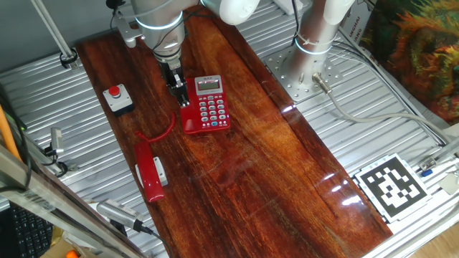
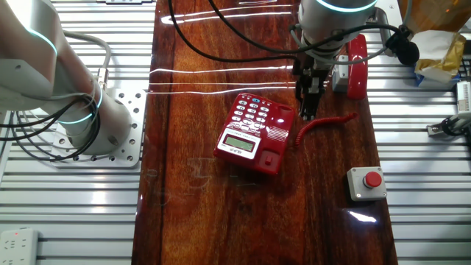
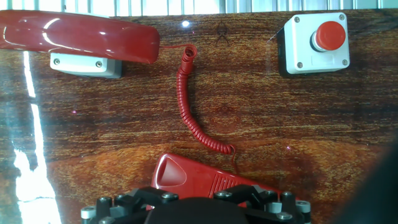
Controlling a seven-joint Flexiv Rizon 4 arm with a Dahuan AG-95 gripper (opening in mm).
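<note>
A red desk phone point(image 1: 206, 107) with grey keys and a small display sits on the wooden table. Its handset point(image 1: 148, 172) is off the base, lying across a grey-white box point(image 3: 87, 65) near the table edge. A coiled red cord point(image 3: 189, 115) runs between handset and base. My gripper point(image 1: 182, 102) points down at the cradle side of the phone base; in exterior view 2 the gripper point(image 2: 308, 112) appears beside that side. Whether its fingertips touch the base is unclear. The wrist view shows the finger linkages over the phone base point(image 3: 196, 177), but the tips and gap are hidden.
A grey box with a red push button point(image 1: 115, 92) stands near the same table edge as the handset. The robot base point(image 1: 308, 72) and a black-and-white marker board point(image 1: 392, 188) are on the opposite side. Much of the wooden table point(image 1: 244, 186) is bare.
</note>
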